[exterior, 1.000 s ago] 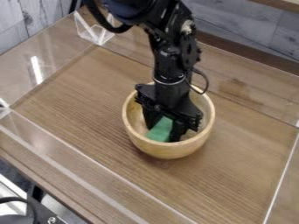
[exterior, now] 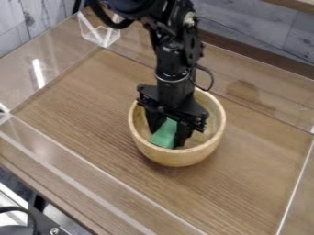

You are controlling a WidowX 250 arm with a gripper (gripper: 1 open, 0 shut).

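A light tan bowl (exterior: 185, 156) stands on the wooden table, right of the middle of the view. Inside it lies a green object (exterior: 164, 134), partly hidden by the black gripper (exterior: 174, 128) that reaches down from the top. The gripper is shut on the green object, its fingertips low inside the bowl.
The bare wooden table (exterior: 73, 110) surrounds the bowl, with free room to the left and front right. A clear plastic piece (exterior: 98, 29) is at the back left. Grey plank walls rise behind, and black cables lie at the lower left corner.
The gripper and arm have shifted very slightly within the bowl. The bowl and green object stay nearly in place.
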